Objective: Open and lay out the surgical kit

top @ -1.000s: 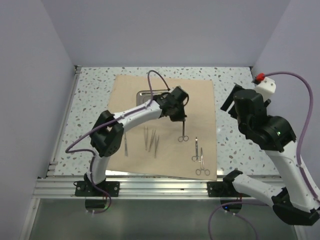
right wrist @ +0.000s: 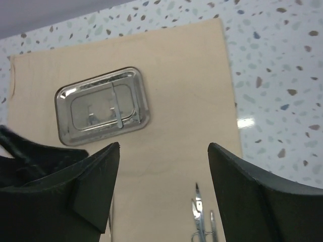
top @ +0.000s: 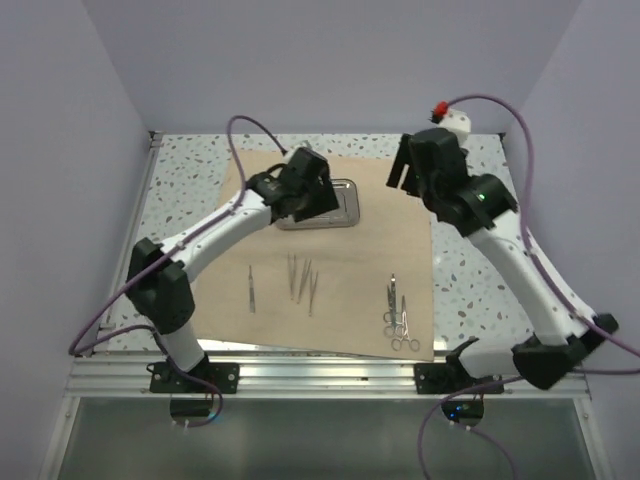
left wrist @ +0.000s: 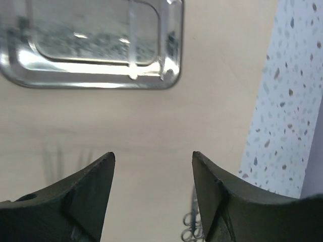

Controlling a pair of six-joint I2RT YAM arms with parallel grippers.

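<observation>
The beige cloth lies spread flat. At its back sits a shiny metal tray, holding a pale slim piece and some small items I cannot make out. Over the tray's left part hangs my left gripper, open and empty; from above it covers part of the tray. My right gripper is up at the back right, fingers apart, nothing between them. Ringed scissor-like instruments lie together at the cloth's front right. Several slender tweezers-like tools lie mid-cloth, and a scalpel-like tool left of them.
Speckled tabletop shows bare on both sides of the cloth. Grey walls close in the back and sides. Cloth right of the tray is clear, as is the strip between tweezers and ringed tools.
My left gripper carried a ringed instrument rightward, laid it beside the others, and came back empty to the tray. The right arm swung inward toward the cloth's back right.
</observation>
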